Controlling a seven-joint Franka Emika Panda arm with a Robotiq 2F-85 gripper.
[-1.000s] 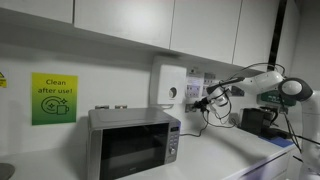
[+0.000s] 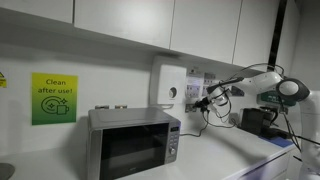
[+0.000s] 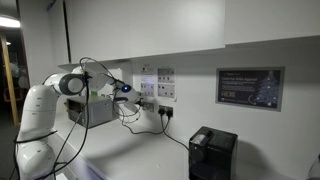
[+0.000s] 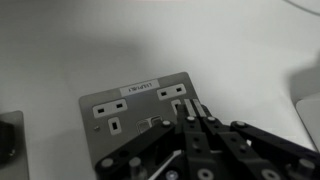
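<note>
A grey double wall socket plate (image 4: 98, 128) with a white label fills the middle of the wrist view. My gripper is shut, nothing showing between its fingers, and its tips overlap the plate's right side near a switch. Whether they touch the plate cannot be told. From outside, the gripper (image 3: 138, 102) is up at the wall by the sockets, above the counter. The lower right of the plate is hidden behind the gripper.
A microwave (image 2: 134, 143) stands on the white counter (image 2: 220, 155), with a white dispenser (image 2: 168, 82) on the wall behind. A black machine (image 3: 211, 153) stands farther along. Cables hang below the sockets, near black plugs (image 3: 166, 112). Cupboards overhang the wall.
</note>
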